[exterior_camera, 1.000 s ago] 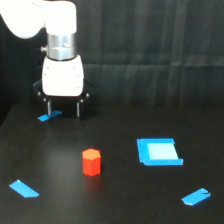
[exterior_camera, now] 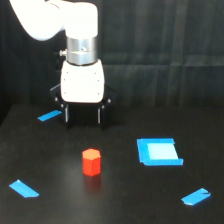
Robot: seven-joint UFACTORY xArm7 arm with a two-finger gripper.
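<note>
A red block [exterior_camera: 91, 162] sits on the dark table a little left of the middle. My gripper [exterior_camera: 84, 118] hangs behind and above it, pointing down, with its dark fingers [exterior_camera: 66, 115] spread wide apart. Nothing shows between them, so it is open. To the right of the block lies a blue square [exterior_camera: 144, 154] with a white patch [exterior_camera: 162, 151] inside it.
Strips of blue tape lie at the front left [exterior_camera: 24, 188], the front right [exterior_camera: 196, 197] and the back left [exterior_camera: 49, 115]. Bare table [exterior_camera: 120, 190] surrounds the block. A dark curtain [exterior_camera: 160, 55] hangs behind.
My gripper has shifted right and slightly lower in the view, from above the back left tape to nearer the red block. Block and blue square stay where they were.
</note>
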